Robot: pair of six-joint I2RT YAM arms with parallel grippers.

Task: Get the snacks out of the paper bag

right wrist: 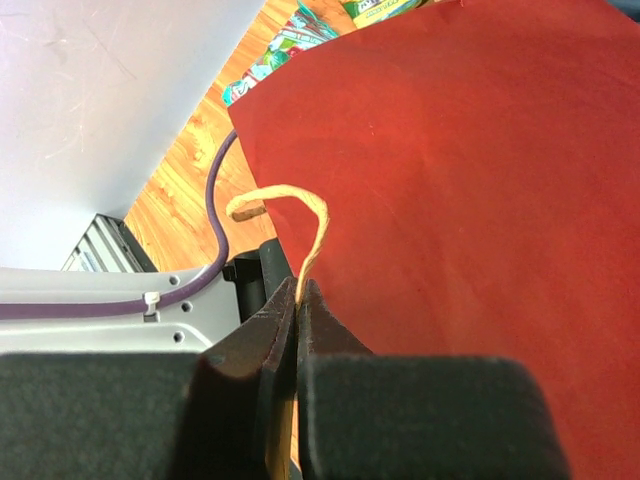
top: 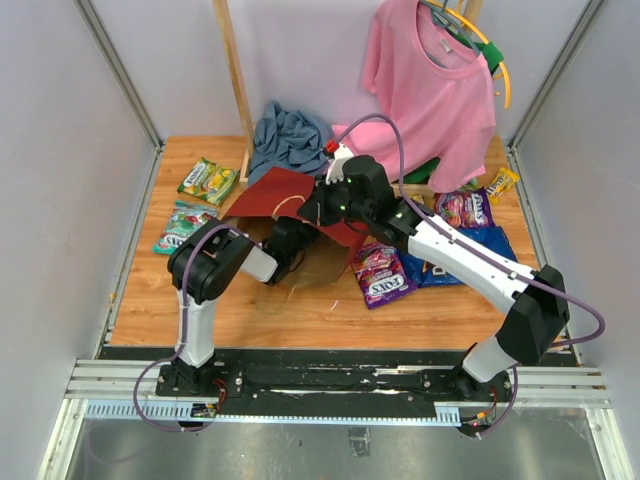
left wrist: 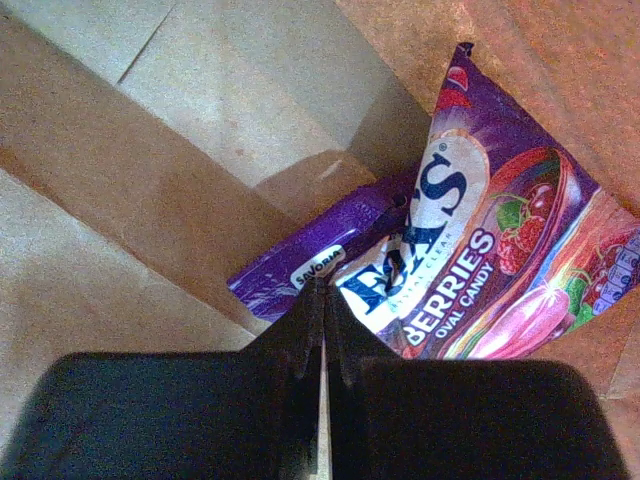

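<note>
A red paper bag (top: 270, 193) lies open at the table's middle. My right gripper is shut on its yellow cord handle (right wrist: 310, 240), holding the red side up. My left gripper (top: 300, 232) reaches inside the bag; in the left wrist view its fingers are shut, nothing visible between them. Just beyond them lies a folded purple Fox's Berries candy pack (left wrist: 290, 260), against the brown paper interior (left wrist: 120, 180).
Snack packs lie outside: green (top: 205, 180) and teal (top: 180, 225) at left, purple (top: 380, 272), blue and yellow at right. A blue cloth (top: 285, 140) and pink shirt (top: 430, 90) are behind. Table front is clear.
</note>
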